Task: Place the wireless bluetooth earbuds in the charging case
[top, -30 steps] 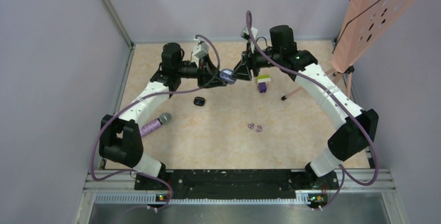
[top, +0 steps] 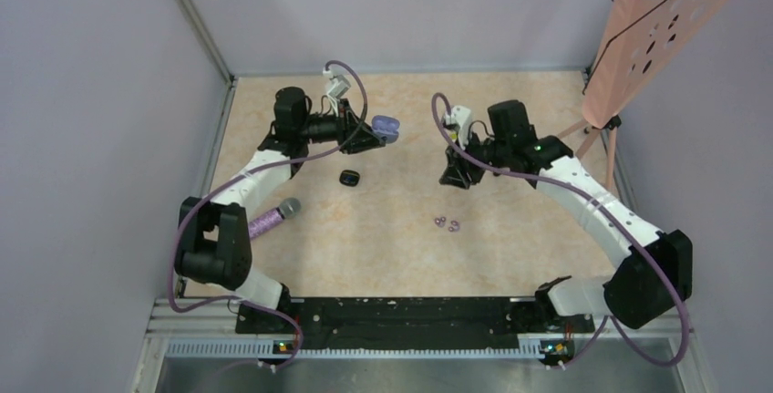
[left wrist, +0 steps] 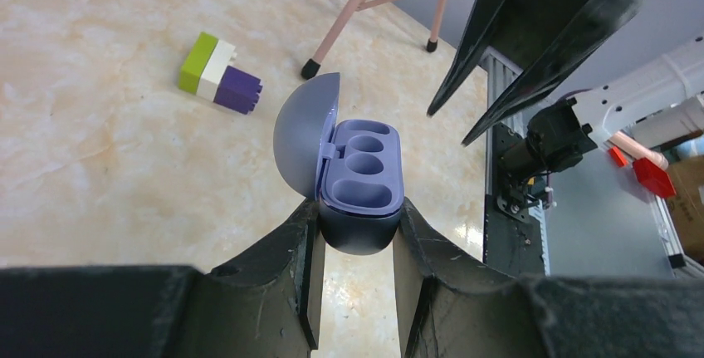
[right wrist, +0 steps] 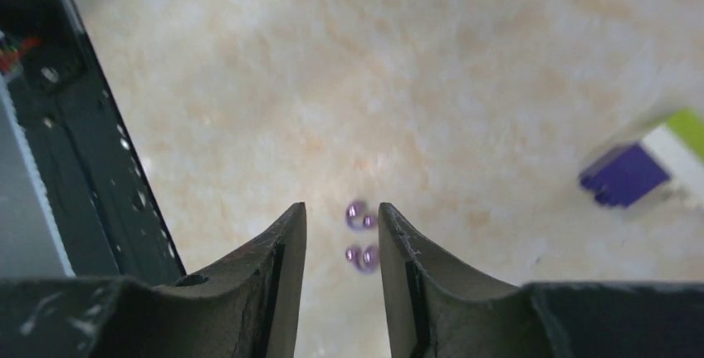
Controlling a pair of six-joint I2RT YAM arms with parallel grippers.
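Observation:
The lilac charging case hangs above the table, its lid swung up and its slots empty. My left gripper is shut on the case's base; the top view also shows the case at that arm's tip. The earbuds lie on the table as small purple pieces in two groups. My right gripper is up the table from them, well apart from the case. In the right wrist view, its fingers stand apart with nothing held, and the earbuds show beyond them in the gap.
A block of green, white and purple pieces stands on the table. A small black item lies below the left gripper. At the left edge is a purple microphone, and a pink stand rises at the right. The middle front is clear.
My right gripper has left the case and moved toward the front and right, nearer the earbuds. The left gripper has drawn slightly left and back with the case. The earbuds have not moved.

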